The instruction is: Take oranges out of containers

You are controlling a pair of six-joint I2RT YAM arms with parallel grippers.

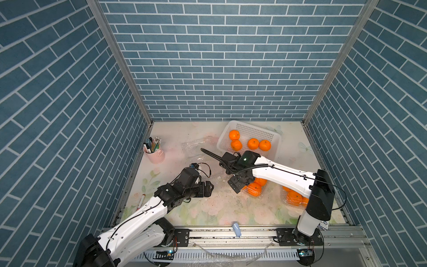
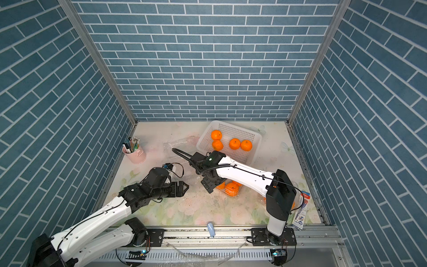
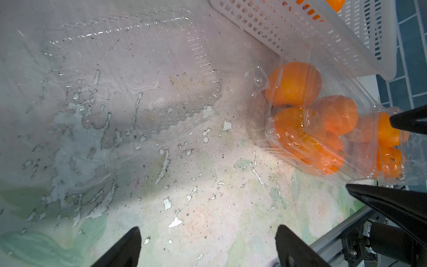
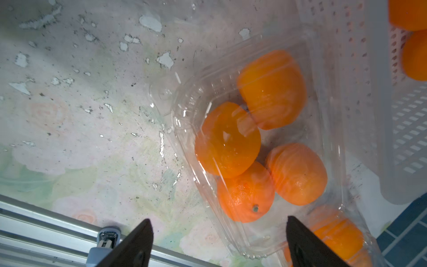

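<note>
A clear clamshell [image 4: 201, 178] holds several oranges [image 4: 295, 173] at the middle right of the table. My open right gripper [image 1: 240, 182] hangs over its left part; the right wrist view looks down on the oranges through the plastic. My open left gripper [image 1: 206, 188] is left of it, over bare table, nothing between its fingers. A second clamshell [image 1: 294, 196] of oranges lies to the right, partly hidden by the right arm. An empty clear container [image 3: 133, 75] lies behind my left gripper. A white basket [image 1: 274, 140] at the back holds several oranges.
A pink pen cup [image 1: 155, 156] stands at the left. A blue object [image 1: 236, 228] lies at the front rail. The front middle of the table is clear. Tiled walls bound the sides and back.
</note>
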